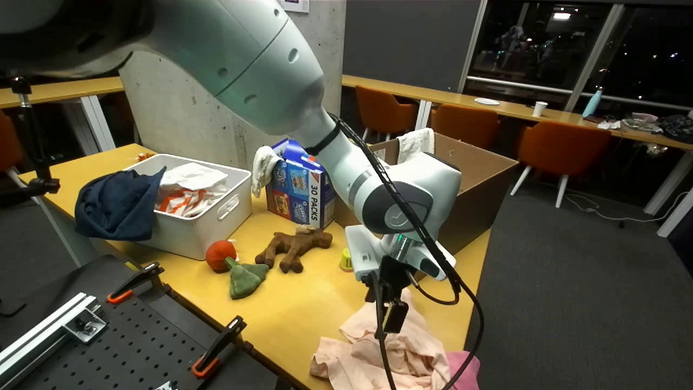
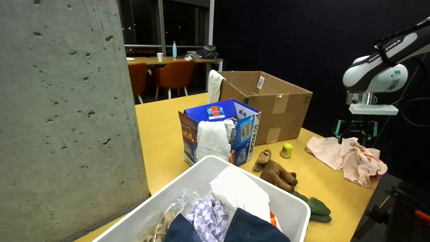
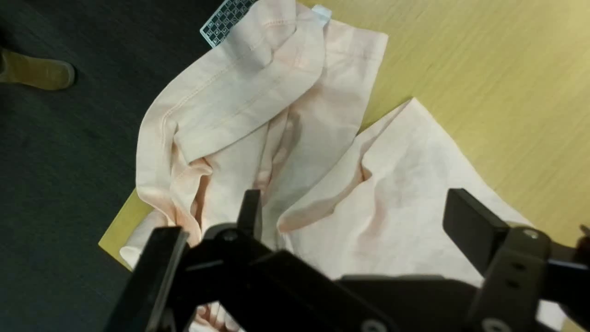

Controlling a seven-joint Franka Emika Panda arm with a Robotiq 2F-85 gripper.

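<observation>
Crumpled pale pink cloth lies at the near right end of the yellow table, partly over its edge. In the wrist view the cloth fills the middle, folded on the left and flatter on the right. Over it hangs my gripper, its two black fingers wide apart with nothing held between them. Exterior view 2 shows the open gripper just above the back part of the cloth; whether a finger touches the fabric, I cannot tell.
A cardboard box, a blue snack carton and a white bin of cloths stand farther along the table. Between lie a brown plush toy, a yellow-lidded tub and green plush. Bare table shows left of the cloth.
</observation>
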